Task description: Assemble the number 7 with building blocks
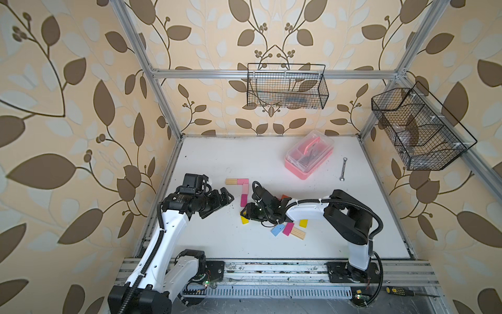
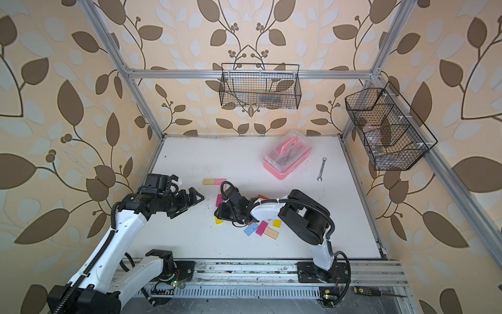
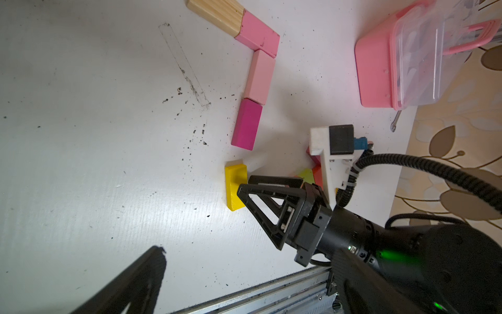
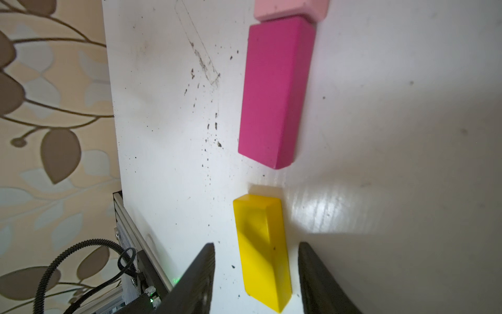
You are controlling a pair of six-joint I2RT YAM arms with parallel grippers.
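Note:
The yellow block [image 4: 256,251] lies on the table, a short gap below the magenta block [image 4: 272,89] and turned a little from its line. Around it, my right gripper is open, with space on both sides of the block. In the left wrist view, a wooden block [image 3: 217,14], a pink block [image 3: 258,34], a light pink block [image 3: 260,77] and the magenta block join into a bent row, and the yellow block sits apart from its lower end. My left gripper [image 1: 230,196] stands open and empty left of the row.
Loose blocks lie under and beside the right arm, among them a blue block [image 1: 277,229] and a second yellow block [image 1: 303,223]. A pink box [image 1: 308,154] and a wrench [image 1: 343,169] are farther back. The table's left part is clear.

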